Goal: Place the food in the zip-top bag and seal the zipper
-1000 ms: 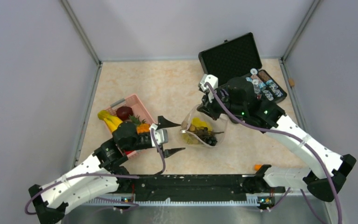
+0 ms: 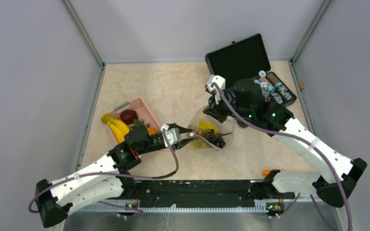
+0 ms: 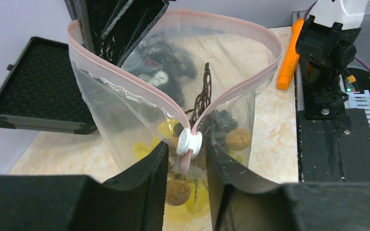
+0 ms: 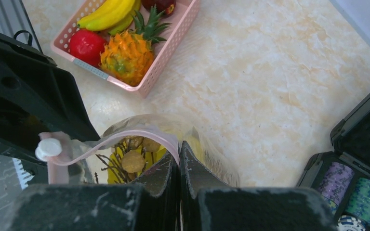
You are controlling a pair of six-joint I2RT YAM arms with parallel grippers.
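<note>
The clear zip bag [image 2: 209, 127] stands with food inside: yellow pieces, round brown items and dark stems. Its pink-edged top gapes, with a white slider [image 3: 189, 143] at one end. My left gripper is part open, its fingers either side of that slider and zipper end; contact cannot be told. My right gripper is shut on the bag's zipper edge at the other side, as the top and right wrist views show.
A pink basket of fruit [image 4: 151, 77] stands at left. A black case [image 2: 236, 57] with chips is at back right. An orange cylinder [image 3: 290, 57] lies near the front right edge. The back middle is clear.
My left gripper has moved right to the bag's slider, and its fingers have drawn closer together. The right gripper holds still at the bag.
</note>
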